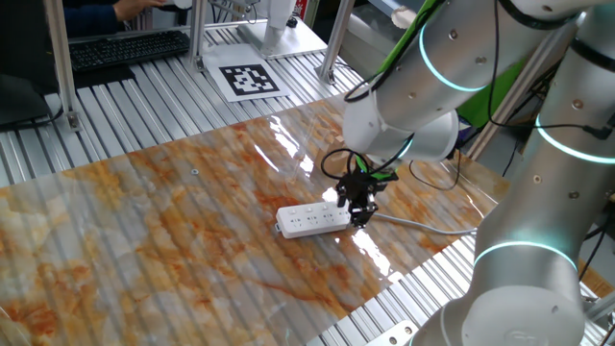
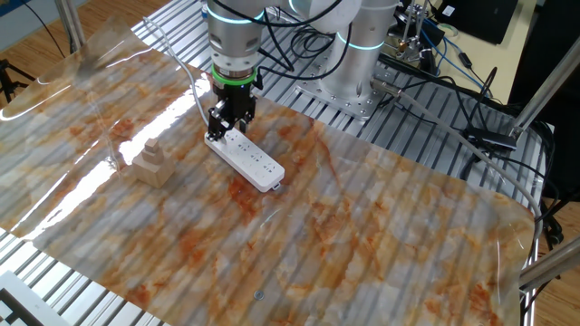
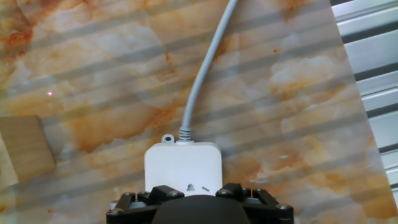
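A white power strip (image 1: 312, 220) lies flat on the marble-patterned sheet, its row of sockets facing up. My gripper (image 1: 359, 213) is down at the cable end of the strip, pointing downward. From the other side, the black gripper (image 2: 230, 129) covers that same end of the strip (image 2: 246, 158). In the wrist view the dark fingers (image 3: 166, 192) overlap the strip (image 3: 183, 163) near the lower edge, and the gripper's body hides the rest of it. Whether the fingers grip its sides cannot be made out. A grey cable (image 3: 208, 62) runs away from the strip's end.
A light wooden block (image 2: 152, 167) with a smaller raised piece stands apart from the strip. A printed marker sheet (image 1: 248, 81) lies on the metal slats beyond the marble sheet. The marble sheet (image 2: 390, 244) is clear over a wide area past the strip's free end.
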